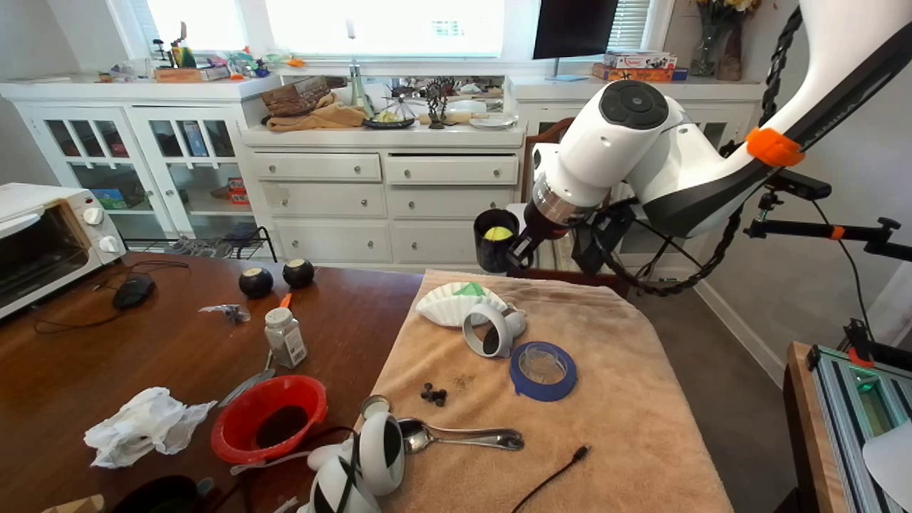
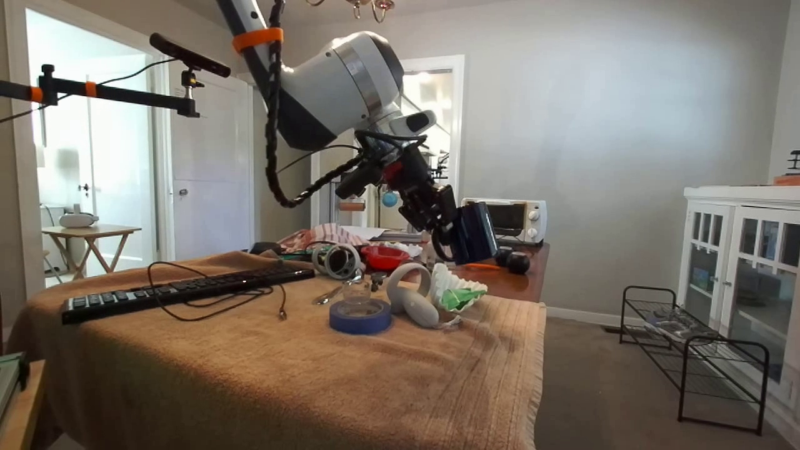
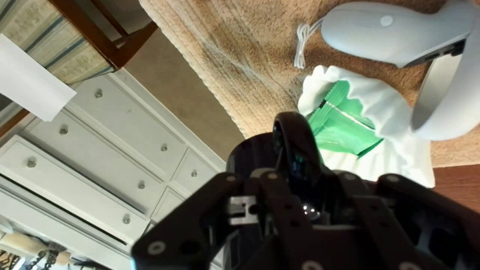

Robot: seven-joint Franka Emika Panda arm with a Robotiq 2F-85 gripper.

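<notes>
A dark mug (image 1: 492, 258) hangs in the air above the far edge of the towel, a yellow-green ball-like thing (image 1: 497, 232) visible inside its mouth. My gripper (image 1: 523, 248) is shut on the mug on its handle side. In the second exterior view the mug (image 2: 477, 231) is tilted, clear of the table, with the gripper (image 2: 448, 222) at its left. Much of the mug (image 3: 252, 153) is hidden behind the fingers in the wrist view; its curved handle (image 3: 294, 123) rises between them.
Below lie a white fluted dish (image 1: 444, 306) with a green packet (image 1: 470, 290), a white controller (image 1: 494, 332) and blue tape (image 1: 543, 372). Spoons (image 1: 462, 437) and a red bowl (image 1: 271, 416) are nearer. The towel's right side (image 1: 624, 402) is clear.
</notes>
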